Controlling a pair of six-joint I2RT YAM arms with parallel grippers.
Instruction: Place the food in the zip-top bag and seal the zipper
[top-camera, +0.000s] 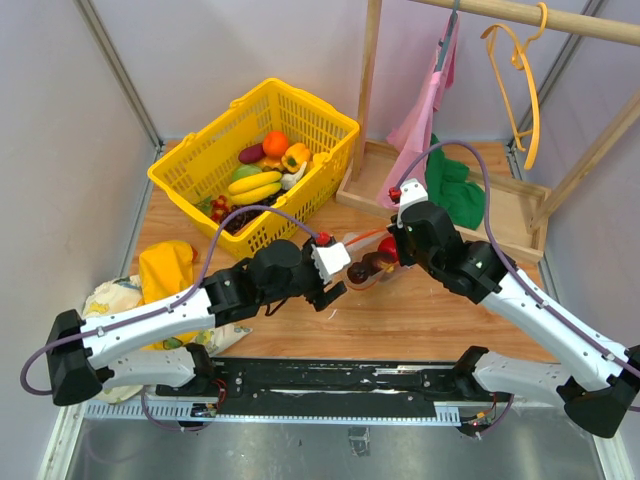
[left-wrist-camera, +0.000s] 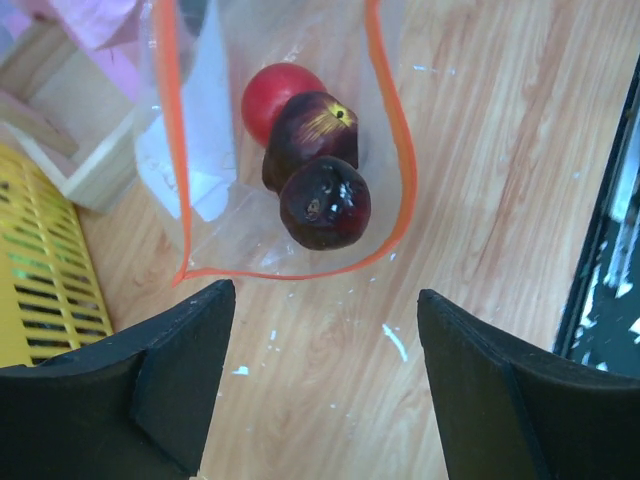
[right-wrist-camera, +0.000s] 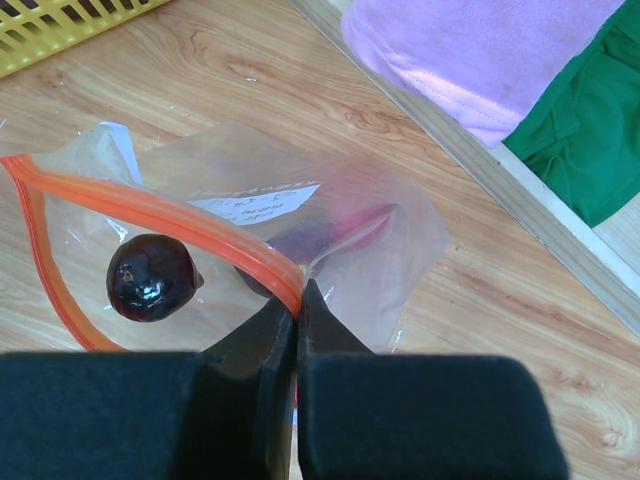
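The clear zip bag (left-wrist-camera: 205, 140) with orange zipper lies mouth open on the wooden floor between the arms. Inside are a red round food (left-wrist-camera: 270, 90), a dark purple one (left-wrist-camera: 305, 130) and a dark plum-like one (left-wrist-camera: 325, 205). My right gripper is shut on the orange zipper edge (right-wrist-camera: 170, 210) of the bag. My left gripper stands open just in front of the bag's mouth, nothing between its fingers.
A yellow basket (top-camera: 180, 180) of fruit and vegetables is at back left. A wooden rack holds pink cloth (top-camera: 410, 140) and green cloth (top-camera: 455, 200) at back right. Yellow and patterned cloths (top-camera: 165, 270) lie at left.
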